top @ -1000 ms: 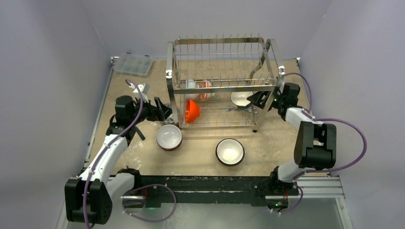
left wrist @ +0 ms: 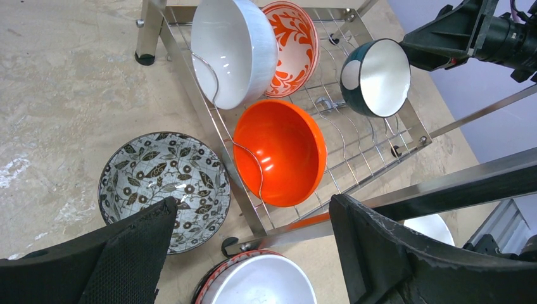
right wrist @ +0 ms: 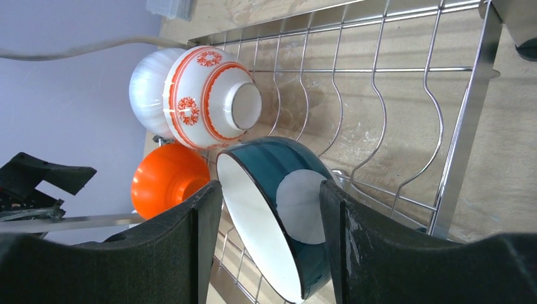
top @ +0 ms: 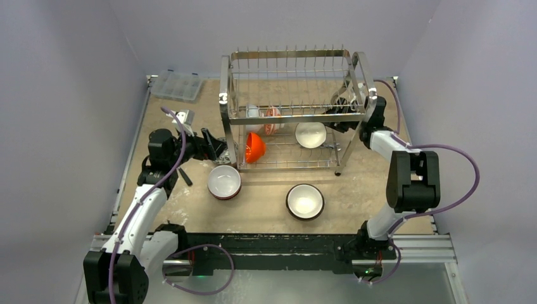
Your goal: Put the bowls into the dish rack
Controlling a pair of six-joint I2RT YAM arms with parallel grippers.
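Note:
A two-tier metal dish rack (top: 285, 118) holds on its lower tier a white bowl (left wrist: 234, 50), an orange-patterned bowl (right wrist: 202, 95), an orange bowl (top: 254, 147) and a teal-and-white bowl (right wrist: 278, 209), tilted. My right gripper is at the teal bowl, fingers apart on either side; whether it grips is unclear. My left gripper stands open left of the rack, above a floral bowl (left wrist: 164, 183). Stacked bowls (top: 224, 181) sit at the rack's front left; a black-rimmed white bowl (top: 304, 201) lies in front of the rack.
A clear plastic organizer (top: 177, 85) lies at the back left, and a dark slim object (top: 185, 177) by my left arm. The rack's upper tier is empty and overhangs the lower bowls. The table's front has free room around the lone bowl.
My right arm has moved toward the back, and the teal bowl has shifted left and tilted. My left arm has moved slightly.

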